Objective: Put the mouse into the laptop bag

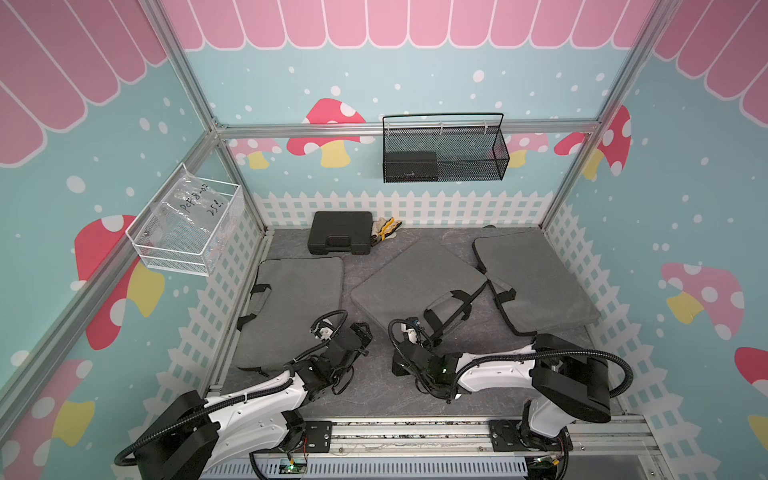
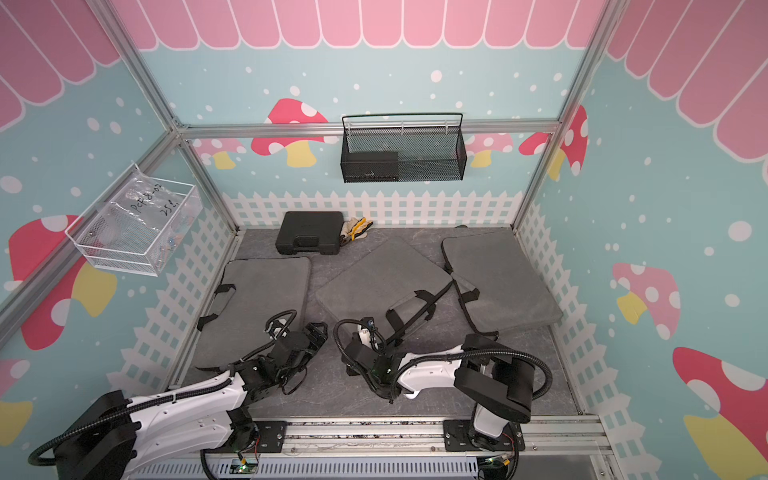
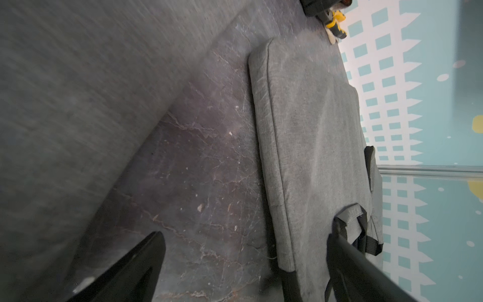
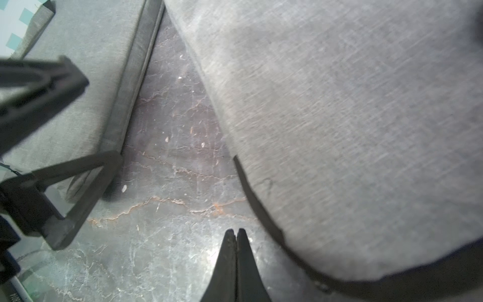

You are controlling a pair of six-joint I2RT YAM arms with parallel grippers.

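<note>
Three flat grey bags lie on the floor; the middle laptop bag (image 1: 416, 280) has its black handle towards the front right. In the right wrist view its rounded corner has a dark zipper edge (image 4: 259, 206), with what looks like the small zipper pull (image 4: 322, 287) low on it. My right gripper is shut beside that edge, fingertips together with nothing between them, and the pull is outside them. My left gripper stands open and empty over bare floor between the left bag (image 1: 300, 300) and the middle one. A mouse cannot be made out in any view.
The right bag (image 1: 536, 280) adjoins the middle one. A black case (image 1: 341, 232) and yellow-handled tool (image 1: 389, 228) are at the back. Wire baskets (image 1: 472, 156) hang on the walls. My left gripper's fingers (image 4: 103, 166) show close to my right gripper.
</note>
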